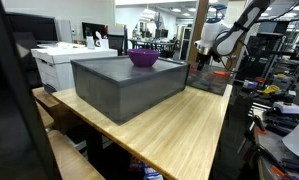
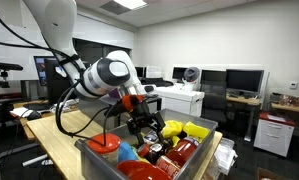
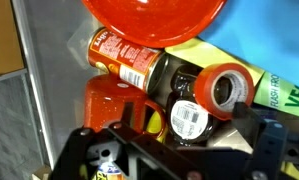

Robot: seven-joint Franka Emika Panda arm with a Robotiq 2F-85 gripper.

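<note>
My gripper is open, its dark fingers parted above a jumble of objects in a grey bin (image 2: 71, 150). Between and ahead of them, in the wrist view, lie a dark jar with a white label (image 3: 189, 118) and a roll of red tape (image 3: 205, 88). A red mug (image 3: 114, 108) is by the left finger. An orange can (image 3: 124, 52) lies farther up, below a red bowl (image 3: 154, 15). Nothing shows held. In exterior view 2 the white arm (image 2: 114, 75) leans over the bin.
Blue material (image 3: 274, 35) and a green-labelled item (image 3: 282, 95) fill the bin's right side in the wrist view. The bin's walls surround the objects closely. In exterior view 1 a purple bowl (image 1: 143, 58) stands at another large grey bin (image 1: 114, 95), with bare wooden tabletop (image 1: 164, 140) in front.
</note>
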